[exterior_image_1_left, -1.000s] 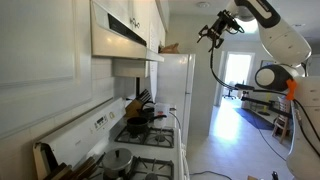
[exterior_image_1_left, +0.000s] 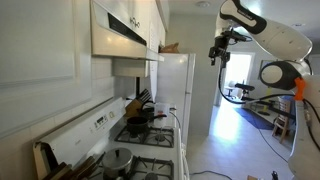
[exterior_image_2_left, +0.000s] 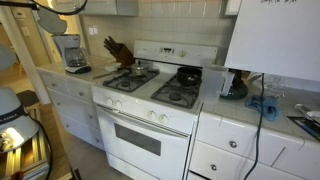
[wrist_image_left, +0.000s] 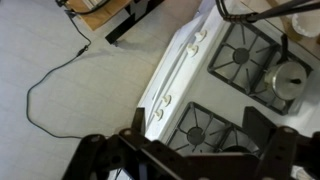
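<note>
High over the floor side of the stove, my gripper (exterior_image_1_left: 213, 57) hangs from the arm, pointing down. In the wrist view the gripper is open, its two dark fingers wide apart and nothing held between them. Below it lies the white stove (wrist_image_left: 172, 82) with its row of knobs and black burner grates. A lidded silver pot (wrist_image_left: 288, 78) sits on one burner; the same kind of pot (exterior_image_1_left: 118, 161) shows in exterior view 1. A dark pan (exterior_image_2_left: 188, 75) rests on a rear burner.
Upper cabinets and a range hood (exterior_image_1_left: 118, 42) jut out above the stove. A knife block (exterior_image_2_left: 122, 52) and a coffee maker (exterior_image_2_left: 70, 52) stand on the counter at left. Beyond is a white fridge (exterior_image_1_left: 174, 85). The floor (wrist_image_left: 75, 110) is open, crossed by a black cable.
My gripper has come down slightly and swung from pointing left to pointing down. The arm's elbow has shifted slightly to the right. The pots have stayed in place.
</note>
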